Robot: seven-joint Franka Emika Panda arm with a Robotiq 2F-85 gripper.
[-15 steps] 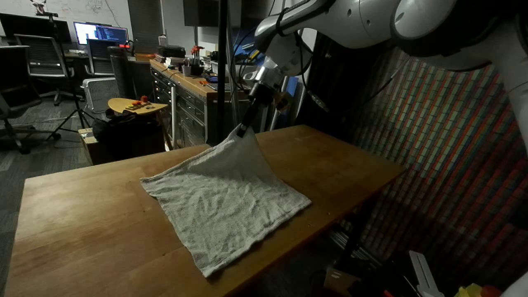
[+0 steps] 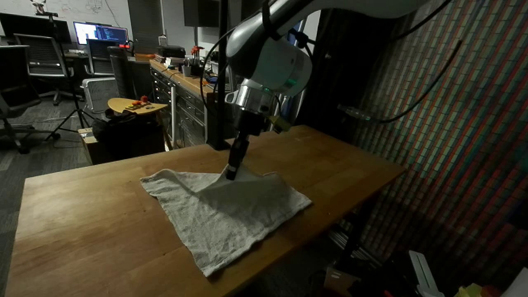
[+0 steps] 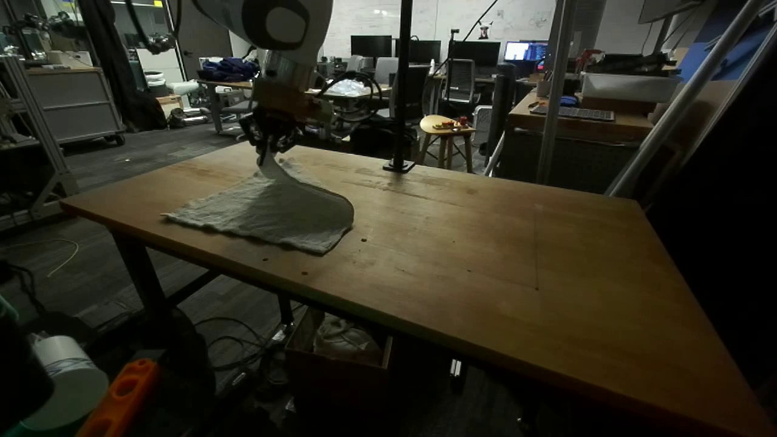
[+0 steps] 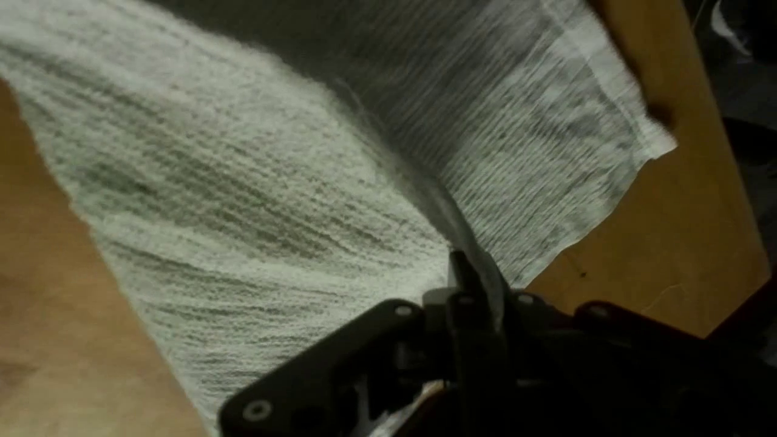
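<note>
A pale grey-white cloth [image 2: 232,213] lies spread on the wooden table [image 2: 89,213], with one corner lifted. That raised part rises to my gripper [image 2: 231,174], which is shut on it a little above the tabletop. From the other side, the cloth [image 3: 269,207] slopes up to a narrow peak at the gripper [image 3: 266,154]. In the wrist view the cloth [image 4: 240,175] is drawn into folds that run to the dark fingers [image 4: 466,280], and a raised fold passes between them. The cloth's other corners rest flat on the wood.
Bare tabletop [image 3: 510,269] stretches away from the cloth on one side. A black post [image 3: 400,94] stands at the table's far edge, near the arm. One cloth corner lies close to the table's near edge.
My gripper has come down and toward the cloth's middle, bringing the held corner with it. The cloth, stretched up in a tall peak before, now folds over lower. Its other corners have stayed put.
</note>
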